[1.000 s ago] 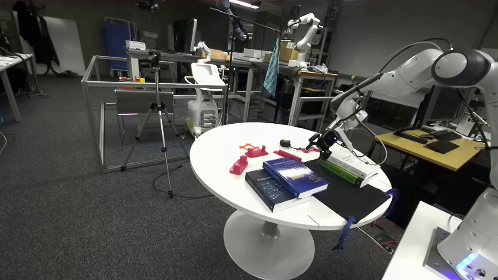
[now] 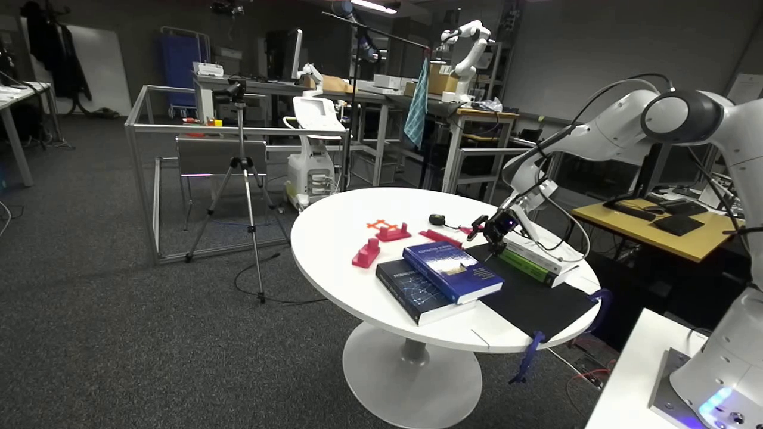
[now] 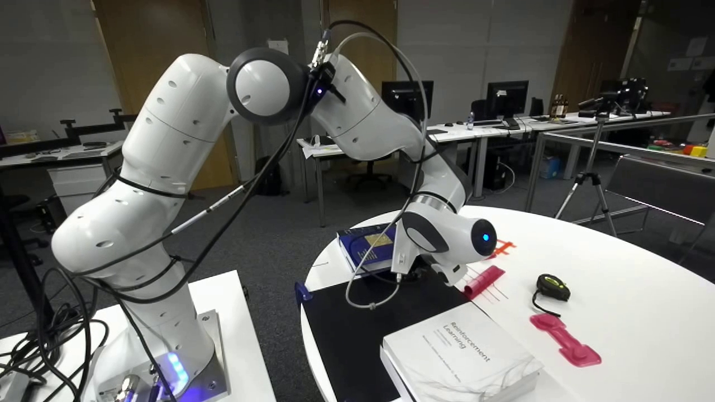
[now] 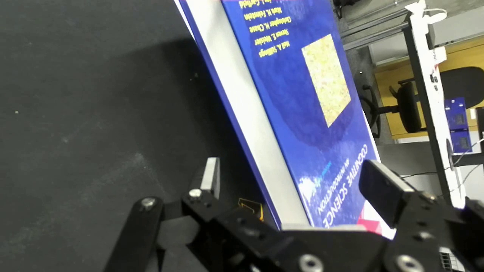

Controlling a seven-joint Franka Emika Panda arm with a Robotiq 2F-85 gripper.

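Note:
My gripper is open, its two fingers far apart in the wrist view. Beyond and between them lies the blue Cognitive Science book, its page edges facing the black mat; neither finger visibly grips it. In exterior view 1 this blue book rests on a dark book. There the gripper hangs low over the mat's far end, beside the stack of a white book on a green one. The arm's wrist hides most of the gripper in exterior view 2.
The black mat between the two stacks is bare. Red printed parts and a black tape measure lie on the white round table. A loose cable loops from the arm near the mat.
In exterior view 1 the gripper has shifted slightly down in the picture, and the arm's elbow has swung left and lower. The books look unmoved.

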